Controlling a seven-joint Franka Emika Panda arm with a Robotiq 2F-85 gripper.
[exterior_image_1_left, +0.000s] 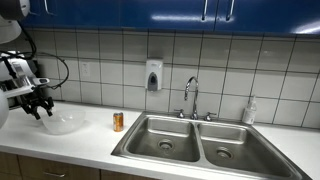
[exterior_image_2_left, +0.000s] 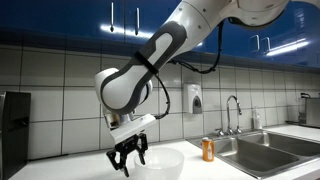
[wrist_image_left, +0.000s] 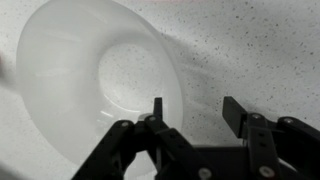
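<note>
A translucent white bowl (exterior_image_1_left: 66, 121) rests on the counter at the left in exterior view 1, and it looks empty from above in the wrist view. My gripper is open at its rim. In the wrist view the left finger (wrist_image_left: 157, 112) overlaps the inside of the bowl's near wall, while the right finger (wrist_image_left: 232, 110) is outside it over bare counter. In exterior view 2, the gripper (exterior_image_2_left: 131, 163) hangs low beside the bowl (exterior_image_2_left: 170, 160), partly in front of it. Whether a finger touches the rim cannot be told.
An orange can (exterior_image_1_left: 118, 121) stands on the counter right of the bowl. Beyond it lies a double sink (exterior_image_1_left: 205, 145) with a faucet (exterior_image_1_left: 194, 95). A dark box (exterior_image_2_left: 14, 135) is at the far left in exterior view 2. Counter between bowl and can is clear.
</note>
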